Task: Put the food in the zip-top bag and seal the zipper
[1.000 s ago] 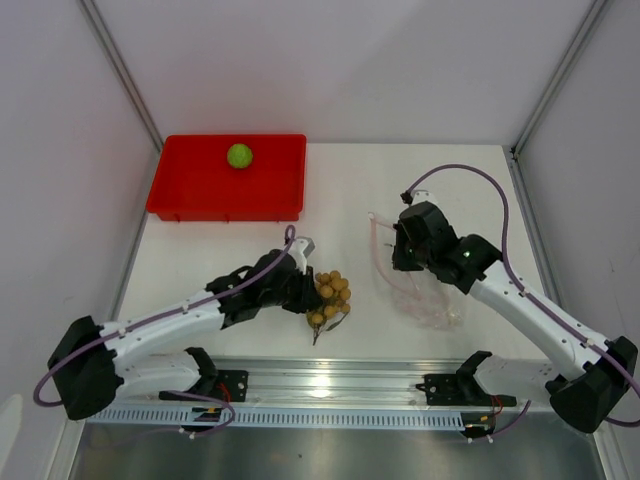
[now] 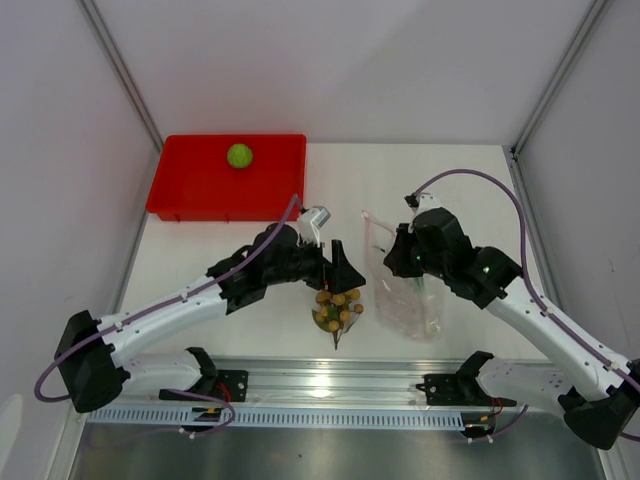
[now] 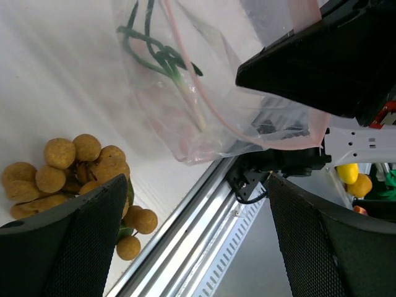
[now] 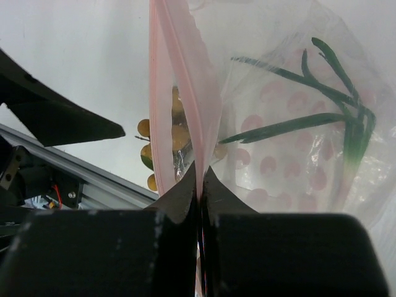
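The zip bag (image 2: 400, 290) stands on the white table with green stalks (image 3: 158, 55) inside. My right gripper is shut on the bag's pink zipper edge (image 4: 185, 74), holding it up. My left gripper (image 2: 338, 262) stands open above a bunch of brown-yellow round food pieces with leaves (image 2: 336, 310), left of the bag. In the left wrist view these pieces (image 3: 86, 148) lie below the open fingers.
A red bin (image 2: 195, 180) with a green round item (image 2: 239, 156) sits at the back left. The table's back middle is clear, and a metal rail (image 2: 320, 370) runs along the front edge.
My left gripper has risen from the food pieces and moved right toward the bag. The pieces shifted slightly right. My right gripper and the bag moved slightly.
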